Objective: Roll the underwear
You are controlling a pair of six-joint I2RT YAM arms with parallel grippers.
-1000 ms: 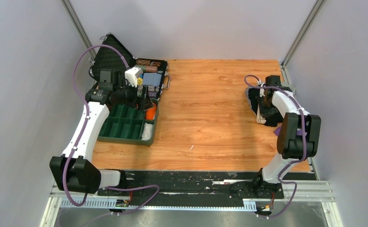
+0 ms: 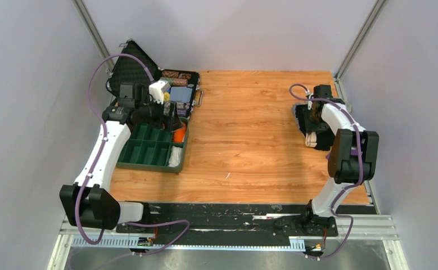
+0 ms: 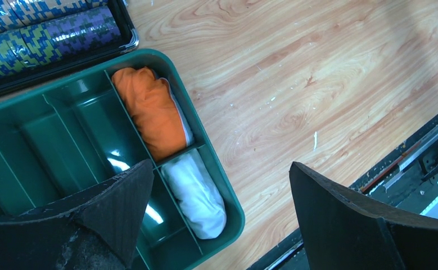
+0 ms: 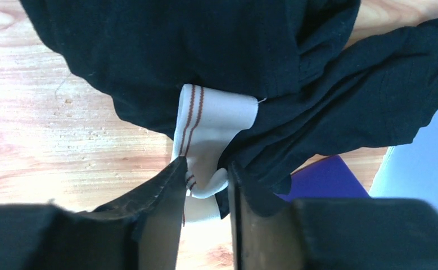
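A pile of black cloth lies at the table's right side, a white waistband with brown stripes folded across it. My right gripper is low over that waistband, its fingers part open around a curled bit of white band; whether it grips it I cannot tell. In the top view this arm covers much of the pile. My left gripper stands open above the green divided box, nothing between its fingers; the box holds an orange rolled cloth and a white one.
An open black case with chips stands behind the green box. A purple object lies beside the black cloth. The middle of the wooden table is clear.
My right arm and gripper have shifted slightly toward the back and left over the black pile. The left arm has not moved.
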